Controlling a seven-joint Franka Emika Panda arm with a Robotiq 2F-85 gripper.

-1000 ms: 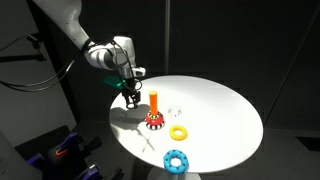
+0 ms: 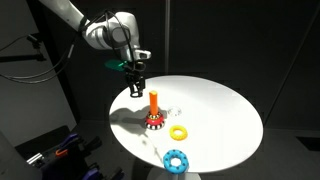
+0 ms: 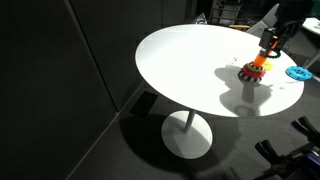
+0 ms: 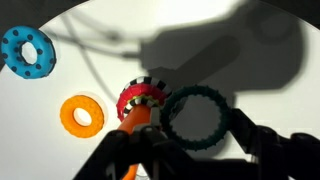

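A dark green ring (image 4: 194, 118) is pinched in my gripper, which is shut on it. The ring's opening faces the wrist camera. In exterior view 1 my gripper (image 2: 136, 88) points down over the left part of the table, beside and left of an upright orange post (image 2: 154, 102). This post rises from a red base (image 2: 155, 122) with black-and-white markings. In the wrist view the post (image 4: 136, 118) lies just left of the ring and apart from the ring's axis. On the table to the right are a yellow ring (image 2: 178, 132) and a blue ring (image 2: 175, 161).
A small clear or white object (image 2: 173, 112) sits behind the yellow ring. The round white table (image 2: 225, 115) is otherwise bare on its right and far sides. The blue ring is close to the near edge.
My gripper has risen and shifted a little to the right, nearer the top of the orange post. The post, base and loose rings have stayed in place.
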